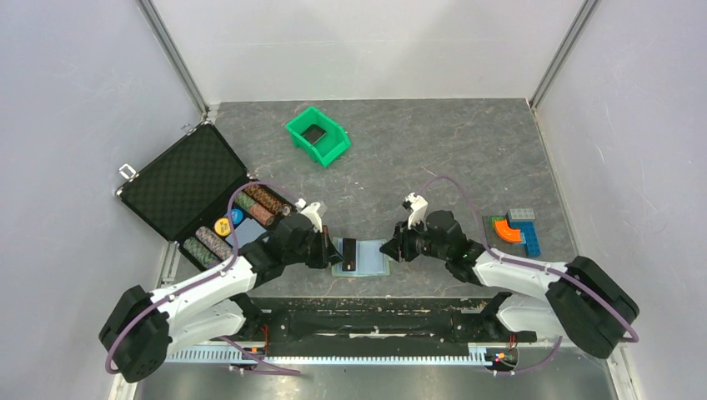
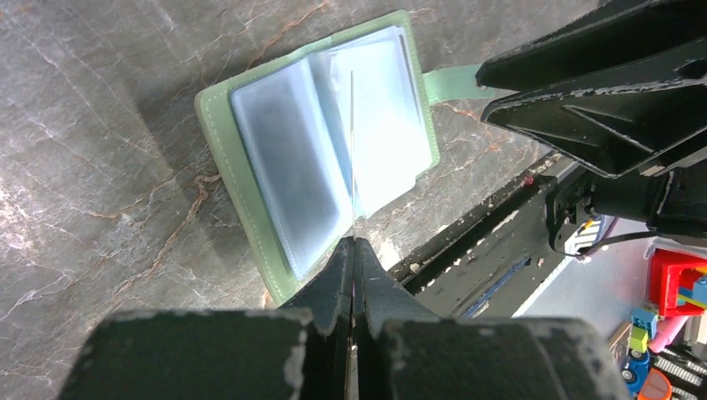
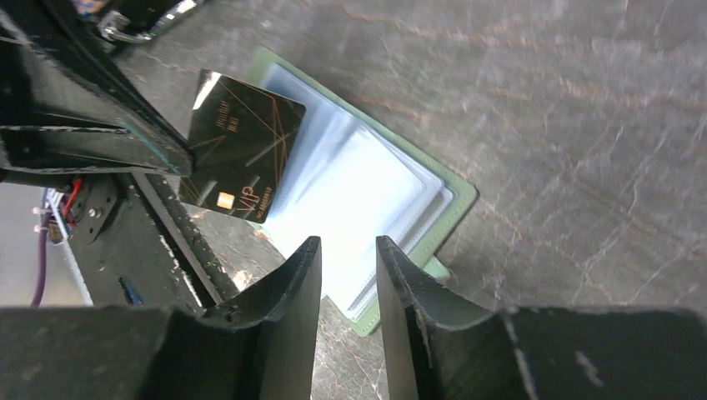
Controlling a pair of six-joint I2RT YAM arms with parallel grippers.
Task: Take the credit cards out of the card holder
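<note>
The open card holder (image 2: 218, 158), green-edged with clear sleeves, lies flat on the table between my arms. A black card (image 3: 242, 150) with gold print is pinched by my left gripper, which is shut on it. The left wrist view shows that card edge-on, as a thin line over the sleeves. In the right wrist view it is clear of its sleeve, overlapping the holder's edge. My right gripper is part open at the holder's other side, with nothing held between its fingertips. White cards or sleeves (image 3: 358, 192) show inside the holder.
A green bin (image 1: 339, 147) with a dark card-like thing inside stands at the back. On the left lies an open black case (image 1: 188, 179) with chips. Toy blocks (image 1: 523, 229) sit at the right. The table's middle is otherwise bare.
</note>
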